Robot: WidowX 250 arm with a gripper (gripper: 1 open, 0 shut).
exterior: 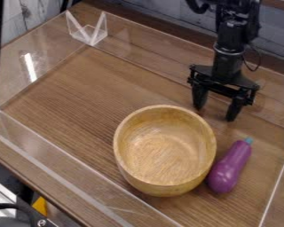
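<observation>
The black gripper [222, 101] hangs low over the wooden table at the upper right, fingers pointing down, above and behind the bowl and the eggplant. It looks at least partly open; nothing clearly shows between its fingers. A yellow bowl [163, 151] sits at the lower centre. A purple eggplant [231, 165] lies just to its right.
The table [64, 107] is clear across the left and middle. A clear plastic V-shaped piece [88, 29] stands at the upper left edge. The table's edge runs along the lower left.
</observation>
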